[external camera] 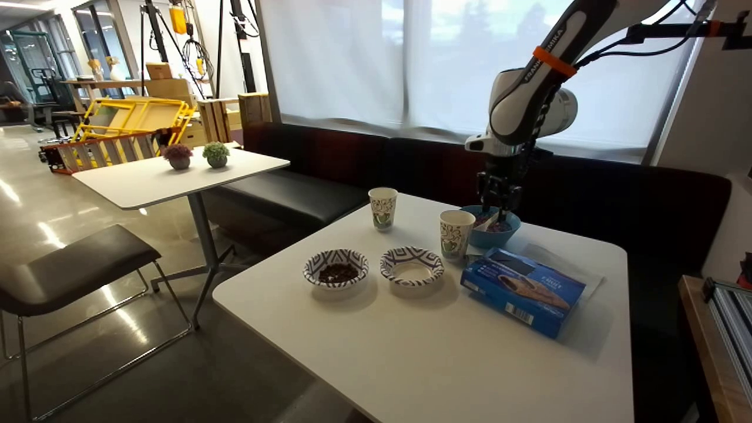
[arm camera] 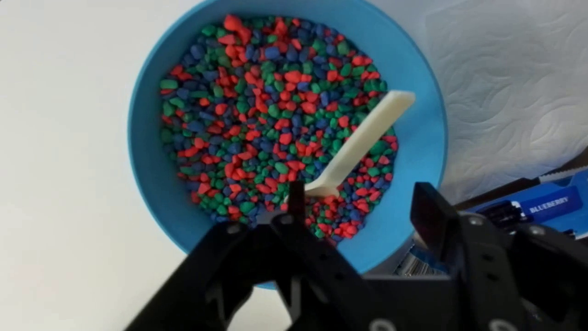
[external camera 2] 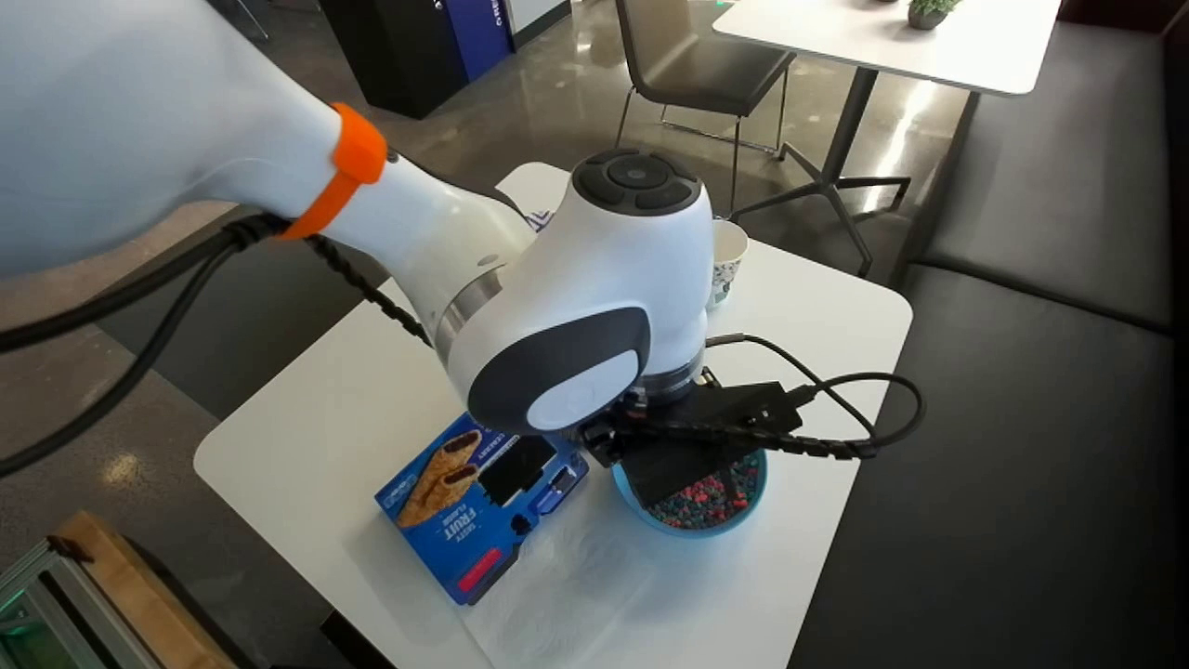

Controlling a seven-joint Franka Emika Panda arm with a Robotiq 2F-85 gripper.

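Observation:
A blue bowl (arm camera: 427, 118) holds small red, green and blue pebble-like pieces (arm camera: 275, 118). Resting in them is a white spoon (arm camera: 361, 140), its handle leaning toward the bowl's wall and its scoop partly buried. Over the bowl is my gripper, with its fingers apart and nothing clasped. In the wrist view, the left fingertip overlaps the area by the spoon's scoop, while the right one appears over the bowl's rim. From exterior view 1, the gripper (external camera: 502, 204) points down at the bowl (external camera: 493, 236), covering part of the spoon.
A blue fruit-bar box (external camera: 525, 285) lies close to the bowl, with a paper towel (arm camera: 504, 88) beside it. One patterned cup (external camera: 456, 236) stands near the bowl; another cup (external camera: 382, 209) is farther left. Two patterned bowls (external camera: 412, 282) sit mid-table. The front tabletop is clear.

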